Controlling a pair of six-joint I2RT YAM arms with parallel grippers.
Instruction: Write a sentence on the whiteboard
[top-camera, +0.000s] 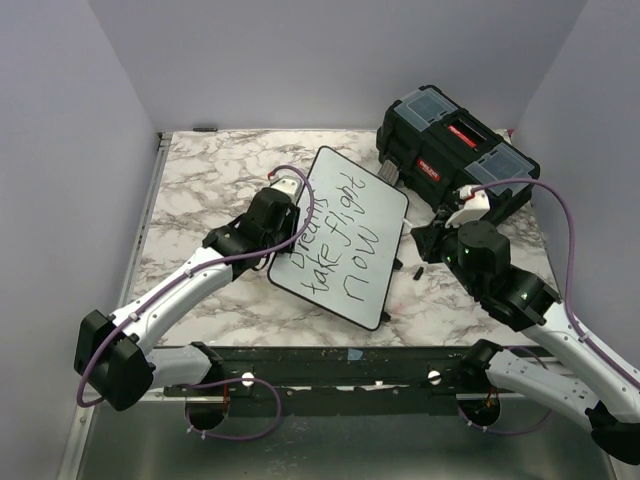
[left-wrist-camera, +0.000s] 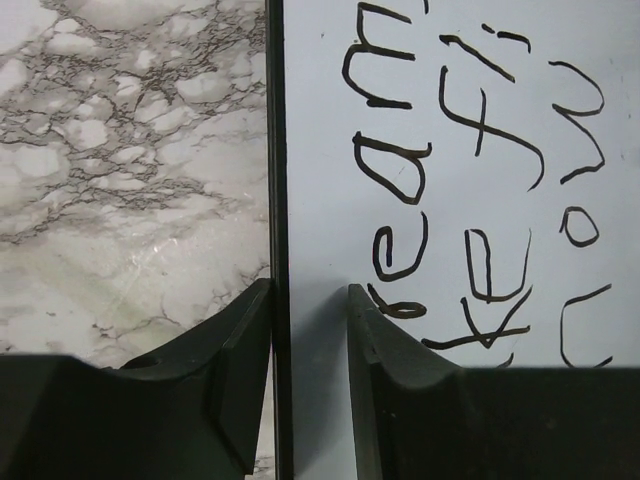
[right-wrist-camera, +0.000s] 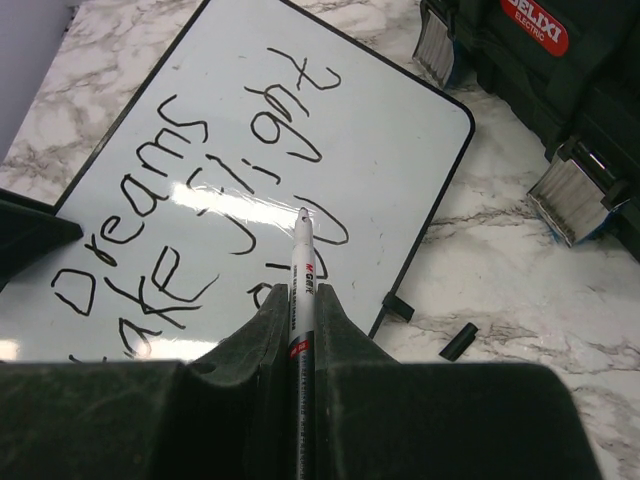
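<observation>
The whiteboard (top-camera: 370, 215) lies askew on the marble table, its black handwriting reading "Dreams take flight now". At its left edge is my left gripper (top-camera: 290, 247). The left wrist view shows this gripper open, one finger outside the black rim (left-wrist-camera: 279, 150) and the other over the white surface, with a gap on that side. My right gripper, right of the board in the top view, is shut on a white marker (right-wrist-camera: 303, 240). The marker's bare tip points toward the board; whether it touches is unclear.
A black toolbox (top-camera: 455, 145) stands behind and right of the board. A small black piece (top-camera: 418, 273), perhaps the marker's cap, lies on the table right of the board. The marble to the left (top-camera: 215, 170) is clear.
</observation>
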